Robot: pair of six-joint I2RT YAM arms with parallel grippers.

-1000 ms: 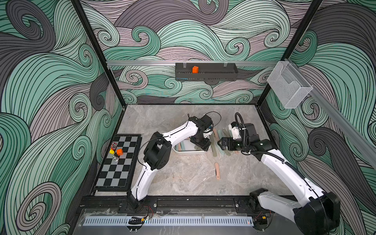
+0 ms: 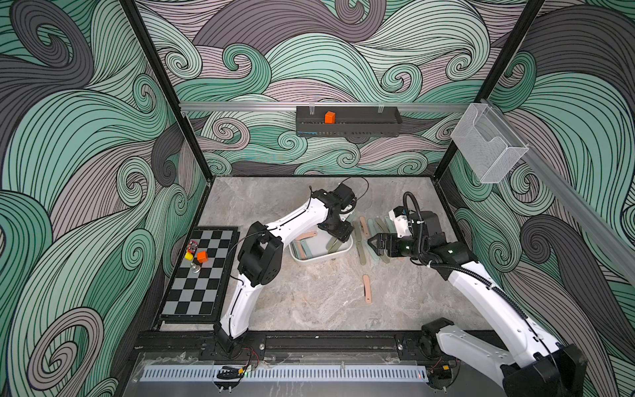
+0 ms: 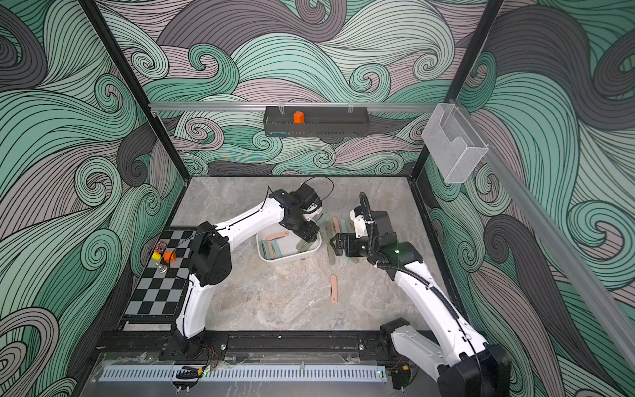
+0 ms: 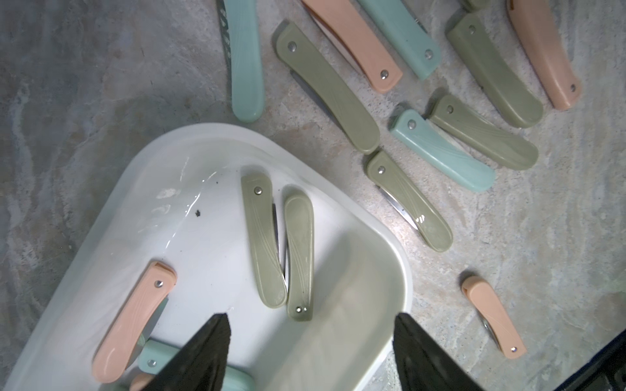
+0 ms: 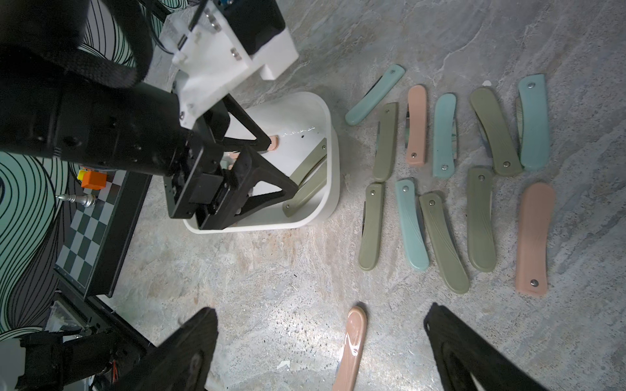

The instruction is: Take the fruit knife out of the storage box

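The white storage box (image 4: pixel 365 273) holds two green folded fruit knives (image 4: pixel 264 241) lying side by side. A pink knife (image 4: pixel 133 322) and some teal ones (image 4: pixel 159 355) lie at the box's other end. Over the box, my left gripper stands open, with empty space between its fingers; the green pair lies just beyond the fingertips. In the right wrist view, the left fingers (image 5: pixel 264 185) are above the box opening. My right gripper is open and empty, over the table right of the box. Part of the box is hidden under the left arm in the top views.
Several green, teal and pink knives (image 5: pixel 444 137) lie on the table right of the box, with one pink knife (image 2: pixel 367 289) apart in front. A chessboard (image 2: pixel 198 271) stands at the left. Front table space is mostly clear.
My left gripper has moved slightly left. The box has shifted a little left and its front rim has turned. The right arm has drawn slightly to the right.
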